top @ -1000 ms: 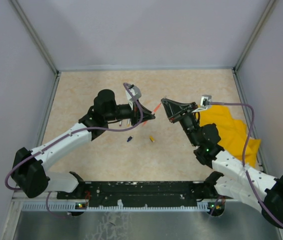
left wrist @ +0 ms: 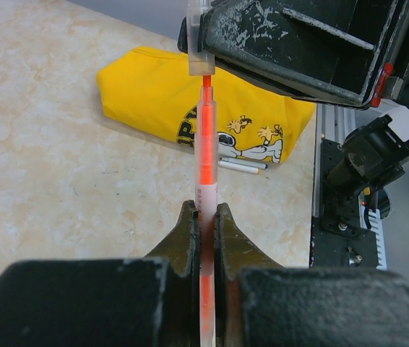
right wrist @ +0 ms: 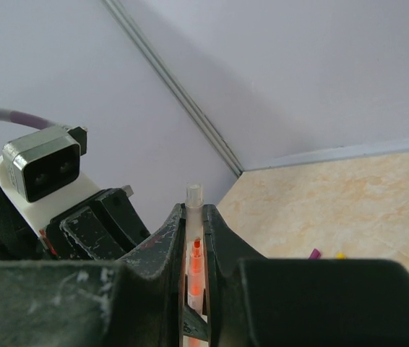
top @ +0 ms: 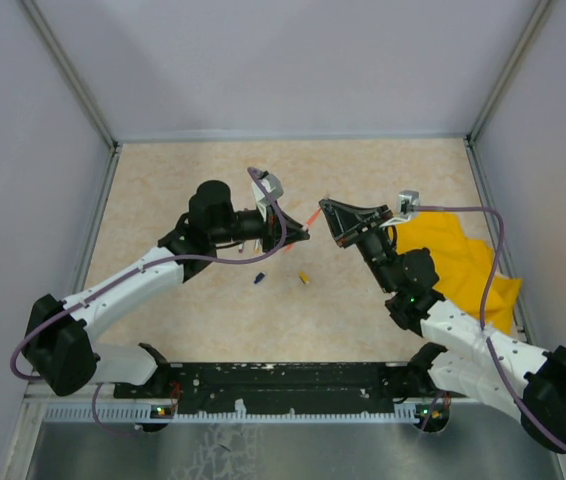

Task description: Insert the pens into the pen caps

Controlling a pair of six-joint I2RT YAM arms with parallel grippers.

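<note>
An orange pen with a clear barrel stands point-up in my left gripper, which is shut on it. My right gripper is shut on a clear cap. In the left wrist view the cap's open end sits right over the pen's orange tip, roughly in line with it. The tip reaches the cap's mouth; whether it is inside cannot be told. Most of the barrel is outside the cap. From the top, the pen bridges the small gap between both grippers.
A yellow pouch with a cartoon print lies at the right. Beside it are a white pen and a grey one. A dark blue cap and a yellow cap lie on the table, whose front middle is clear.
My right gripper has shifted very slightly left, closer to the left one, carrying the cap. The left arm looks still, and the loose caps have not moved.
</note>
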